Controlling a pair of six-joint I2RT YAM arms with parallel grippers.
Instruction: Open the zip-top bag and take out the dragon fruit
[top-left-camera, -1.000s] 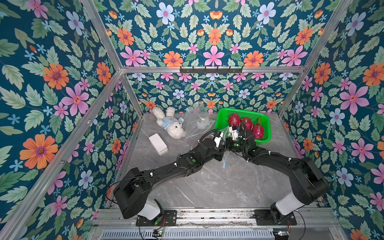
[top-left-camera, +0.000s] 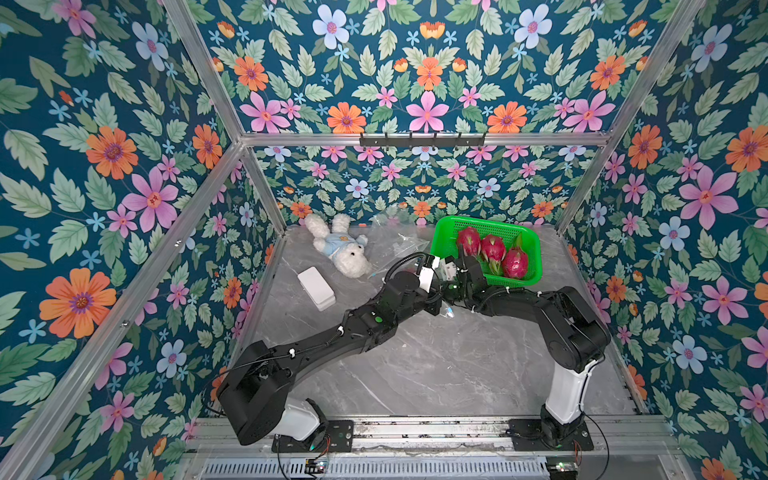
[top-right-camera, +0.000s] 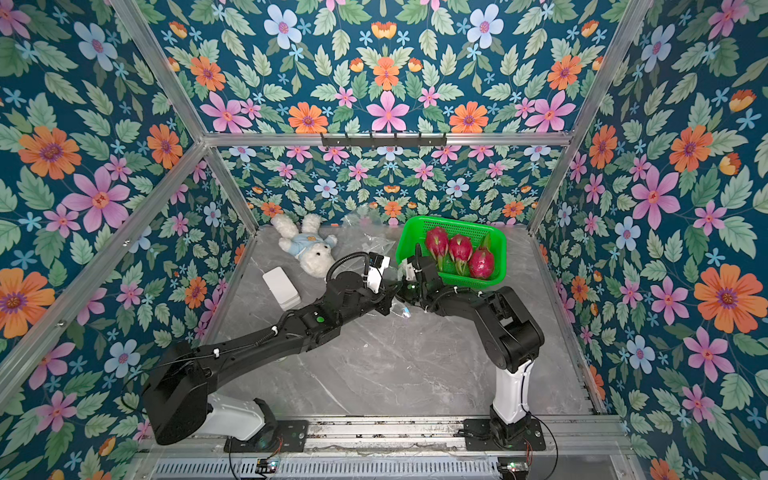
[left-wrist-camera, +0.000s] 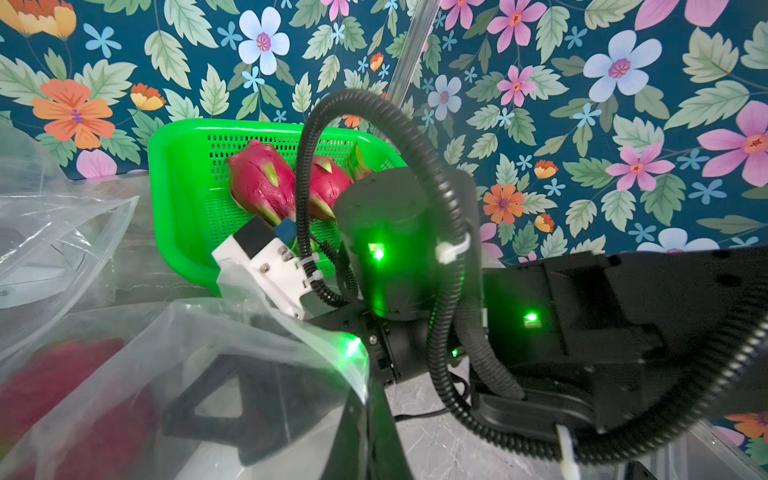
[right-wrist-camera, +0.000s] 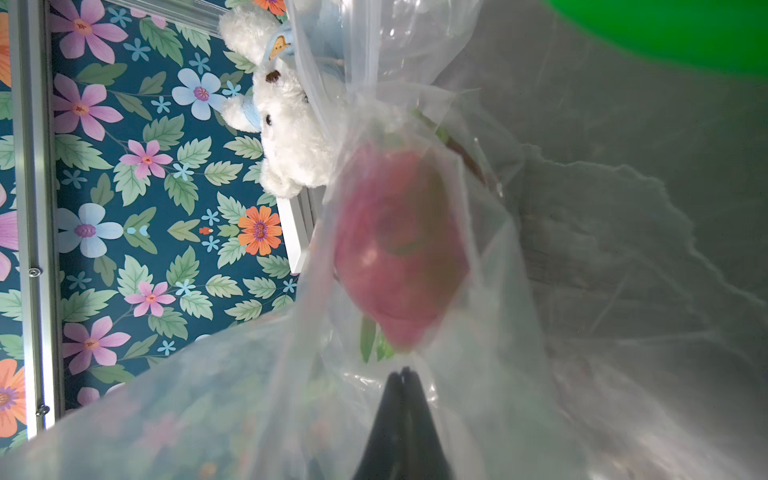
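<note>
A dragon fruit (right-wrist-camera: 400, 248) shows through a clear plastic bag (right-wrist-camera: 500, 320), which hangs between my grippers at the middle of the table. In the left wrist view my left gripper is shut on the bag's edge, at lower centre, beside the bag's raised film. My right gripper is shut on the bag too, just below the fruit in its own view. Both grippers are close together, largely hidden by the arms in the top views.
A green basket (top-right-camera: 488, 228) with several dragon fruits stands at back right. A white plush toy (top-left-camera: 350, 260), a white box (top-left-camera: 316, 284) and loose plastic bags (left-wrist-camera: 48, 224) lie left and back. The table's front is clear.
My right arm has swung left, with its gripper moving slightly toward the middle. My left arm has shifted a little.
</note>
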